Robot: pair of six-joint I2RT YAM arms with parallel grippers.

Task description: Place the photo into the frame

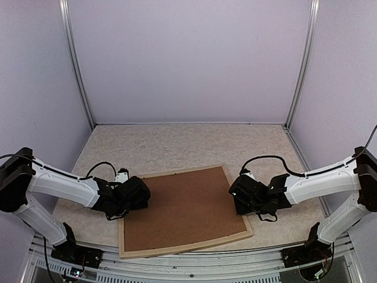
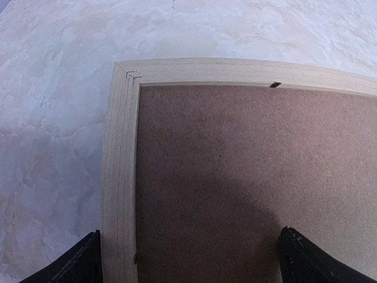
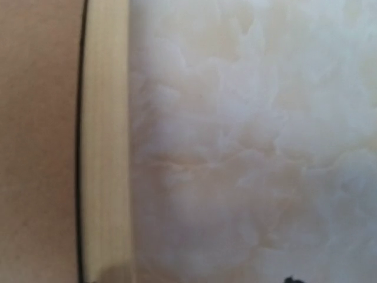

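Note:
A light wooden frame (image 1: 122,239) lies slightly turned on the table, filled by a brown board (image 1: 182,206). No separate photo can be made out. Over the frame's left side, my left gripper is open; one of its fingers (image 2: 79,259) is by the outer edge of the left rail and the other over the board. My right gripper (image 1: 237,205) is at the right rail (image 3: 106,147). Its fingers barely enter the bottom of the right wrist view, so its fingers and anything between them are hidden. A dark line runs between board and right rail.
Pale marbled tabletop (image 1: 188,147) is clear behind the frame. Grey walls (image 1: 188,59) enclose the back and sides. The frame's front rail reaches the metal ledge (image 1: 194,259) at the table's front edge. A small dark tab (image 2: 275,85) sits on the far rail.

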